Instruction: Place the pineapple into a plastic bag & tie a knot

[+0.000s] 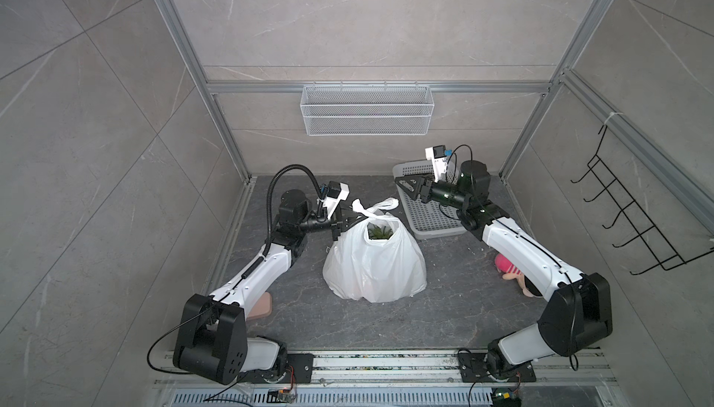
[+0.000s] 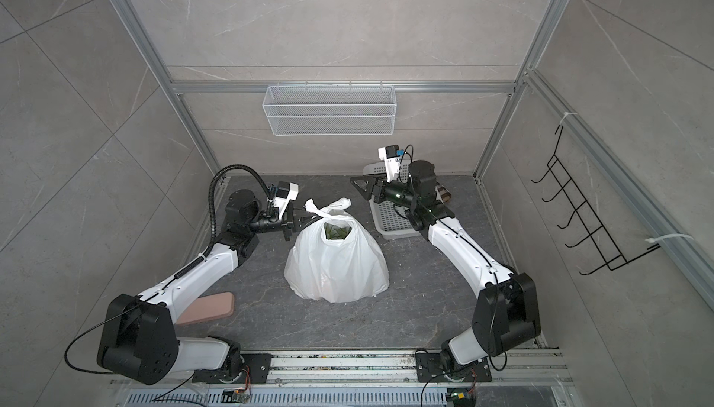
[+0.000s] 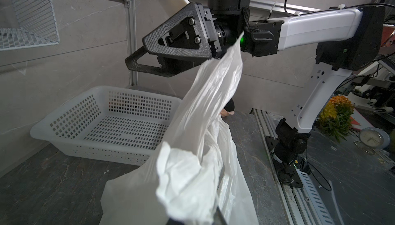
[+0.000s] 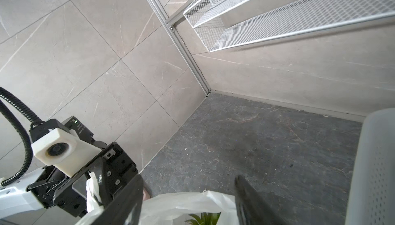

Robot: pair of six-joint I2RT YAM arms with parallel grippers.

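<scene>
The white plastic bag (image 1: 374, 265) (image 2: 336, 269) stands mid-table, handles gathered and crossed at the top. Green pineapple leaves (image 1: 380, 233) (image 4: 204, 218) show in its opening; the rest is hidden. My left gripper (image 1: 355, 221) (image 2: 311, 222) is shut on bunched bag plastic (image 3: 187, 184) at the top left of the bag, which fills much of the left wrist view. My right gripper (image 1: 403, 185) (image 2: 360, 186) is open above the bag's right rear, holding nothing, its blurred fingers showing at the bottom of the right wrist view.
A grey perforated basket (image 1: 435, 230) stands behind the bag on the right. A pink board (image 2: 204, 309) lies at front left, a pink doll (image 1: 509, 265) at right. A wire shelf (image 1: 366, 109) hangs on the back wall. The back-left table is clear.
</scene>
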